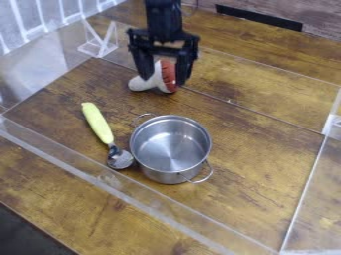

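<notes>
My gripper hangs open at the top centre, its dark fingers just above and around a toy mushroom with a white stem and red cap lying on its side on the wooden table. A steel pot with two wire handles stands in the middle. To its left lies a spoon with a pale yellow-green handle, its metal head near the pot's side.
Clear plastic walls edge the work area on the sides and front. The wooden table is free to the right of the pot and at the front.
</notes>
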